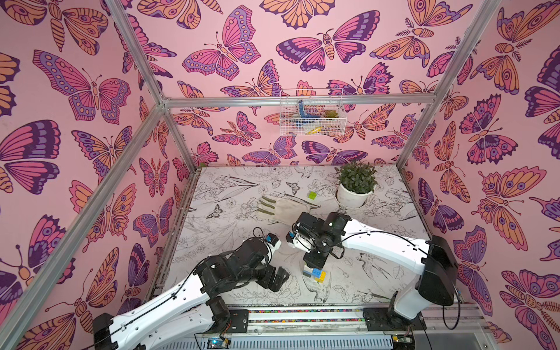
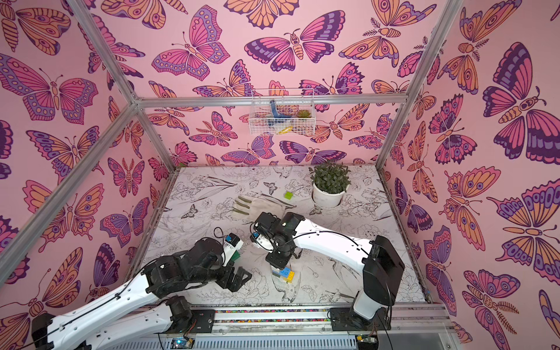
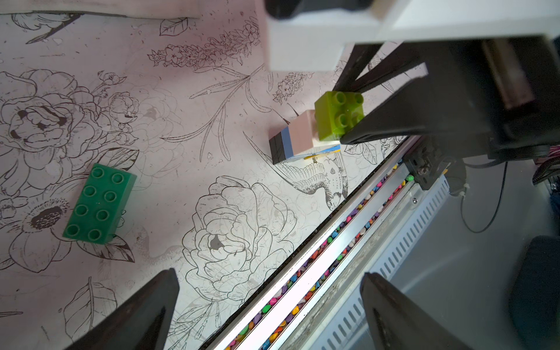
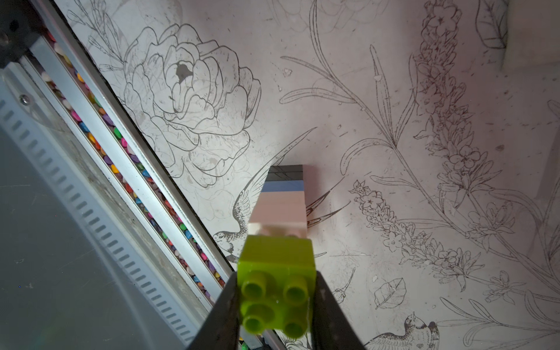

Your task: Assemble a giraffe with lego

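A lime green brick is pinched between the fingers of my right gripper. It sits over the pale upper end of a brick stack, whose lower layers are blue and black. In the left wrist view the lime brick meets the stack; whether it is fully seated cannot be seen. From above, blue and yellow bricks show at the stack, the arm covering part. My left gripper hangs open and empty, left of the stack. A dark green brick lies loose on the table.
Another lime piece lies far back, near a potted plant. Behind the right arm is a pale glove. A rail borders the table's front. The grippers are close together.
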